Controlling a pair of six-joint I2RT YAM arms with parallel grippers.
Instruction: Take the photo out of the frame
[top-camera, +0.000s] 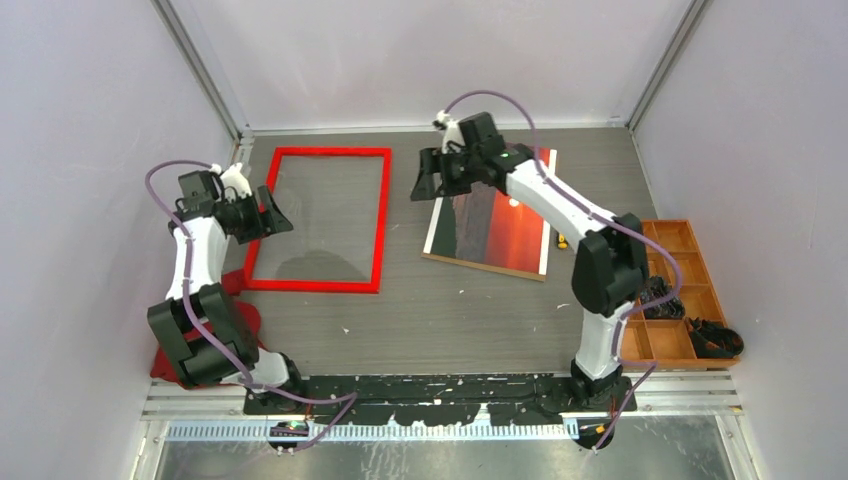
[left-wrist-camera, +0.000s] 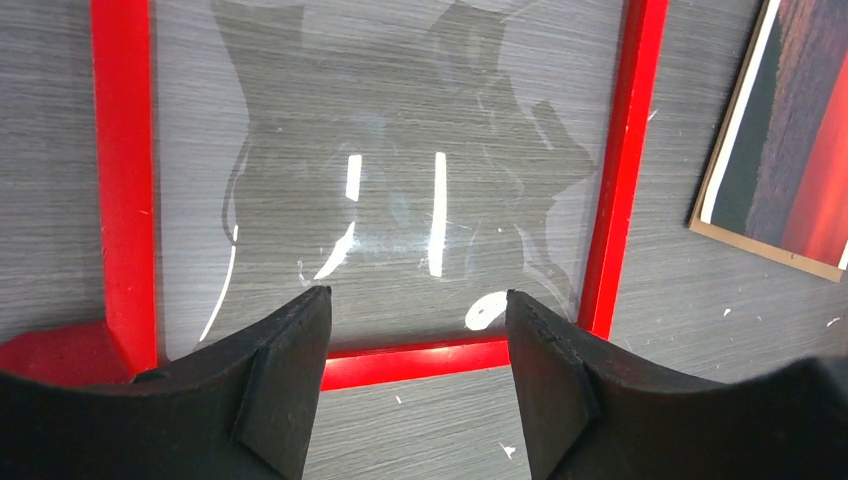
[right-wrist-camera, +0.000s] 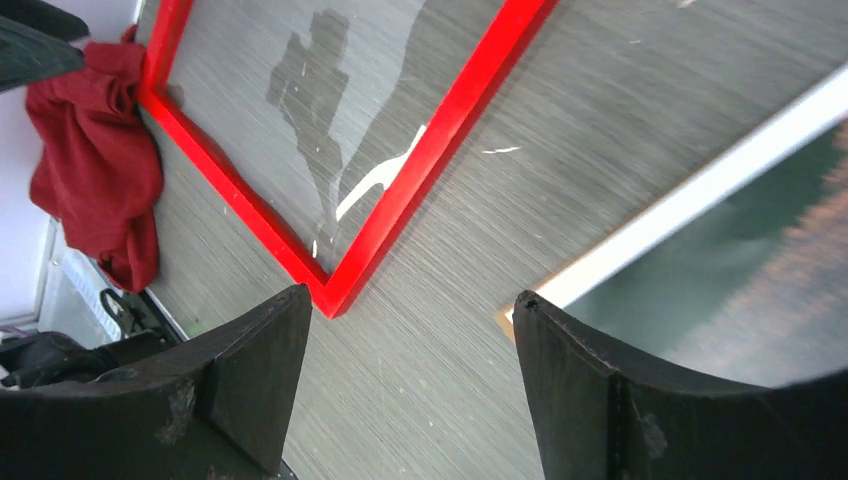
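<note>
The red frame (top-camera: 383, 220) lies flat at the left of the table, with a clear sheet inside it and no picture. To its right, apart from it, rests the photo (top-camera: 515, 240), a sunset print on a brown backing board. My left gripper (top-camera: 284, 212) hovers over the frame's left side, fingers parted, empty. Above the gap between frame and photo my right gripper (top-camera: 432, 190) is parted too, holding nothing; its arm covers part of the photo. In the right wrist view the photo's white-edged corner (right-wrist-camera: 560, 285) shows beyond one finger.
A wooden compartment box (top-camera: 700, 300) with dark rolled items stands at the right. A red cloth (top-camera: 170, 372) lies at the left, by the frame's lower left corner. A yellow-handled tool (top-camera: 562, 241) sits right of the photo. The front middle of the table is clear.
</note>
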